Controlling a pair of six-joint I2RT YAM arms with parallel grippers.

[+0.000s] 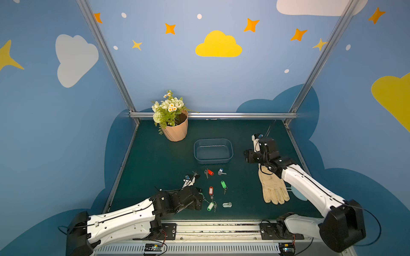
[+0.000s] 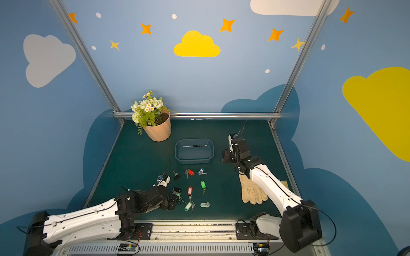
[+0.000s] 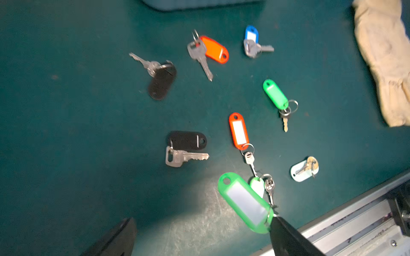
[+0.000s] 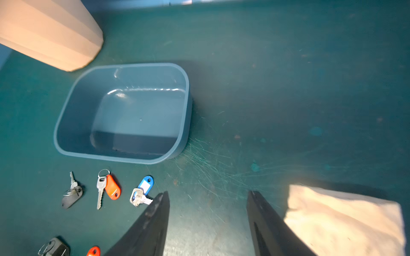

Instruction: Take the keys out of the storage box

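Note:
The blue-grey storage box [image 4: 136, 115] stands empty at the middle back. Several keys with tags lie on the green table in front of it, among them a red tag [image 3: 237, 130] and a black tag [image 3: 187, 140], while a green tag [image 3: 245, 202] hangs at my left gripper's right finger. My left gripper is open, hovering low over the left front of the keys, beside that green tag. My right gripper is part open with nothing between its fingers, raised right of the box near the glove.
A beige glove [image 1: 273, 187] lies at the right front. A potted flower plant [image 1: 175, 128] stands at the back left. The table is clear left of the keys and behind the glove.

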